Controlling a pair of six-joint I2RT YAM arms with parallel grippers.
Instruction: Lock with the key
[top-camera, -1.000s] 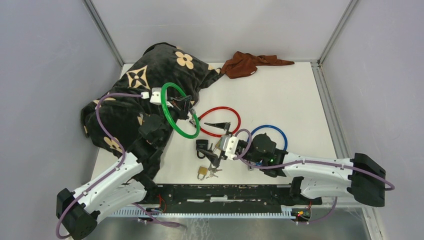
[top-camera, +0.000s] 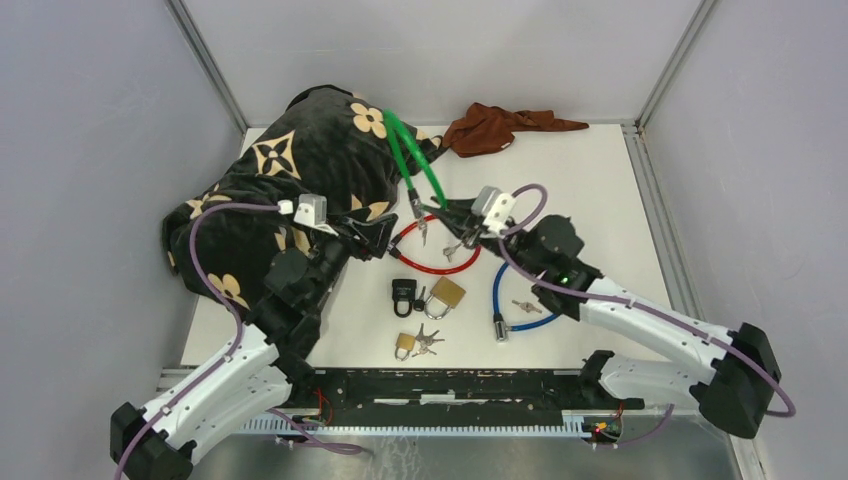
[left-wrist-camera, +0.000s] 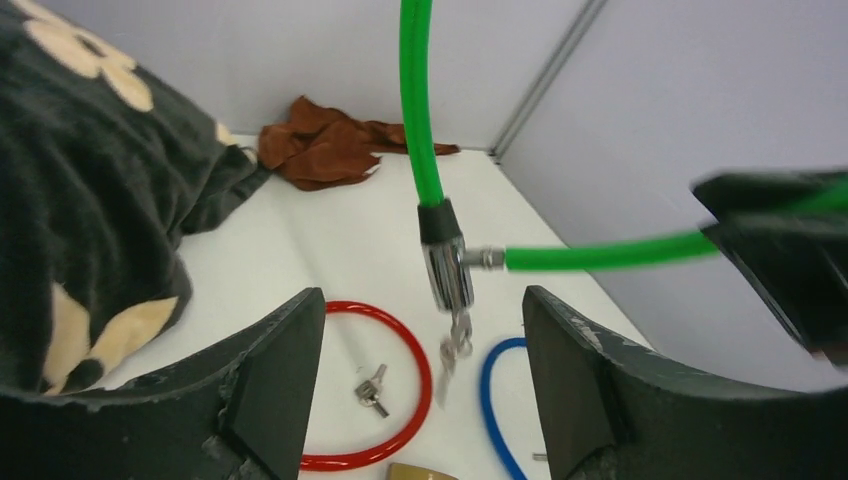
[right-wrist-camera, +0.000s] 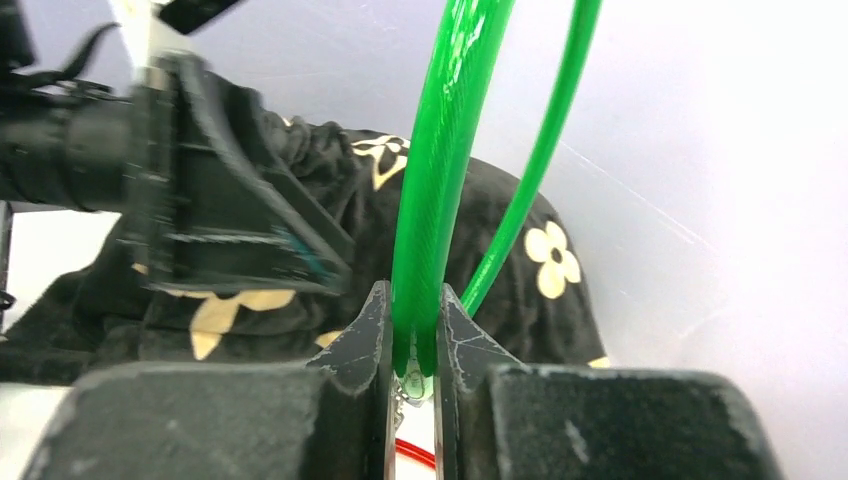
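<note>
My right gripper is shut on the green cable lock (right-wrist-camera: 445, 170), whose cable runs between its fingers. The lock hangs in the air; its loop rises toward the back in the top view. In the left wrist view its silver cylinder (left-wrist-camera: 447, 262) hangs upright with a key (left-wrist-camera: 457, 335) dangling below. The cable's metal end (left-wrist-camera: 485, 258) meets the cylinder's side; how deep it sits cannot be seen. My left gripper (top-camera: 378, 235) stands open with nothing between its fingers, left of the lock and apart from it.
On the table lie a red cable lock (top-camera: 432, 270), a blue cable lock (top-camera: 496, 290), a black padlock (top-camera: 403, 290), brass padlocks (top-camera: 447, 291) and loose keys (top-camera: 428, 338). A dark patterned blanket (top-camera: 320, 150) covers the left side. Behind is a brown cloth (top-camera: 495, 130); the table's right rear is bare.
My right gripper has closed on the green cable and moved back and right with the lock. My left gripper has opened, let the lock go and shifted slightly.
</note>
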